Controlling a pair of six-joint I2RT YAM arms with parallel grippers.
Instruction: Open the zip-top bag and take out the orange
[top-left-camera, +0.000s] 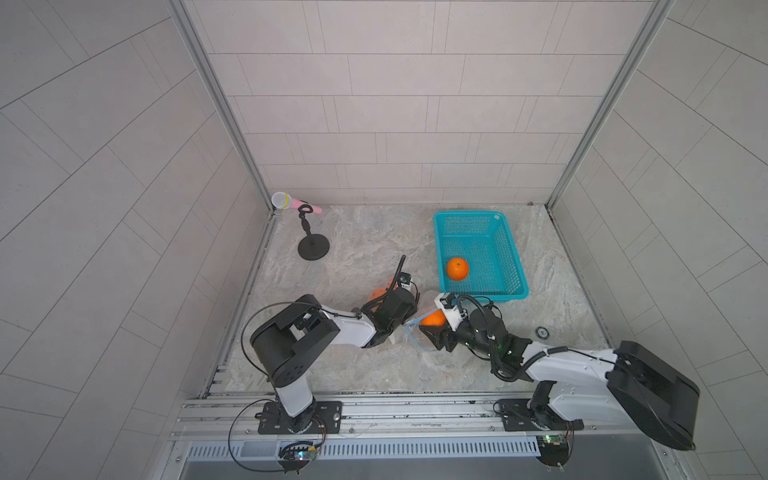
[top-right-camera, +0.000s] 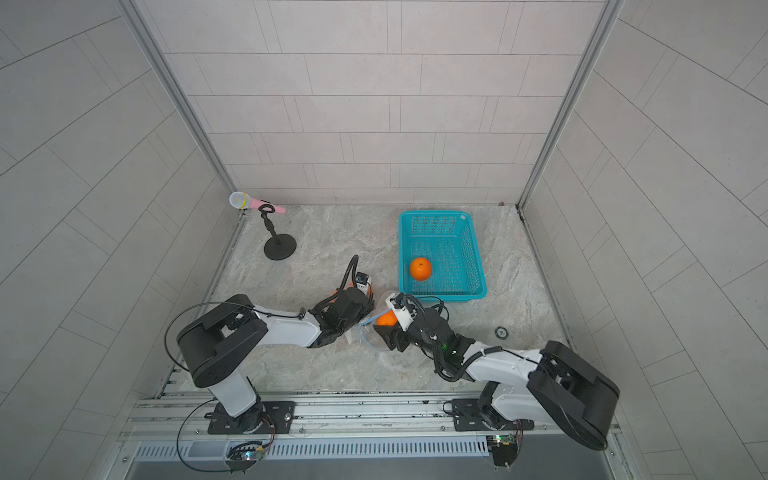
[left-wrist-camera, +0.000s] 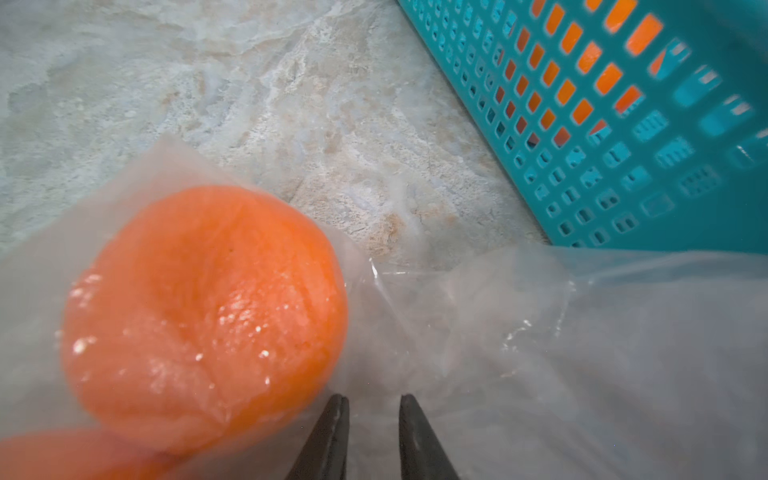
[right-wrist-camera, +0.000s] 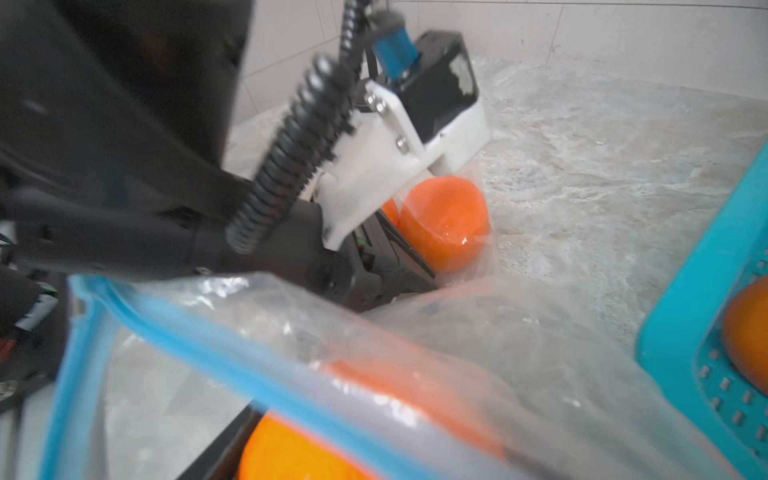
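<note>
The clear zip bag has a blue zip edge that stands apart at its mouth. Inside it, a bagged orange lies beside my left gripper, with part of another below. The left fingers stand a short gap apart against the film; whether they pinch it is unclear. At the mouth, my right gripper is shut on an orange, bright where the film does not cover it. One dark right finger shows beside that fruit; the other is hidden.
Just behind the right gripper stands a blue basket with a loose orange inside. A black stand and a pink-and-white object are at the back left. A small dark ring lies right. The front table is clear.
</note>
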